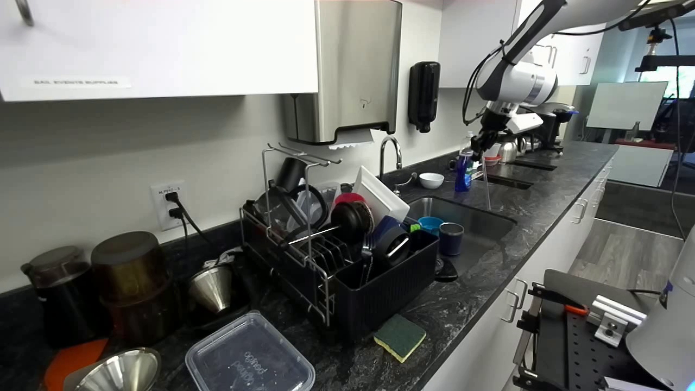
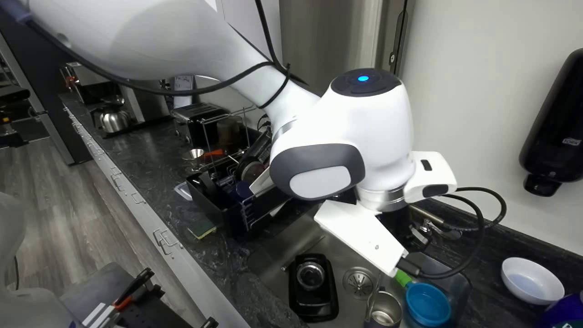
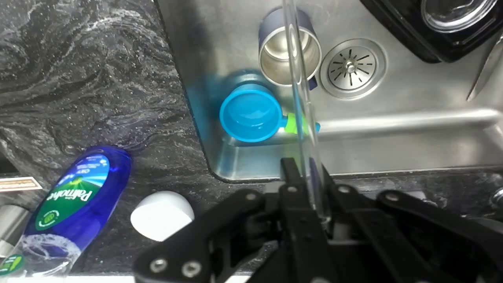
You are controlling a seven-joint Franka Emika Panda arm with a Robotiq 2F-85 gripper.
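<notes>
My gripper is shut on a thin, clear, stiff item (image 3: pixel 299 80), perhaps a plastic lid, seen nearly edge-on in the wrist view. It reaches out from the fingers above the sink. From exterior view 1, the gripper (image 1: pixel 480 144) is high over the far end of the sink, and the clear item (image 1: pixel 486 185) hangs below it as a narrow strip. The arm's white housing largely hides the fingers in exterior view 2. Inside the sink are a blue cup (image 3: pixel 250 115) with a green-marked handle and a steel-lined mug (image 3: pixel 288 51).
A black container (image 2: pixel 312 287) also lies in the sink (image 3: pixel 401 136). Behind it stand a white bowl (image 1: pixel 431 180) and blue dish soap (image 1: pixel 463 170). The full dish rack (image 1: pixel 384 280) and a sponge (image 1: pixel 400 338) are nearer. Counter beyond the soap is partly clear.
</notes>
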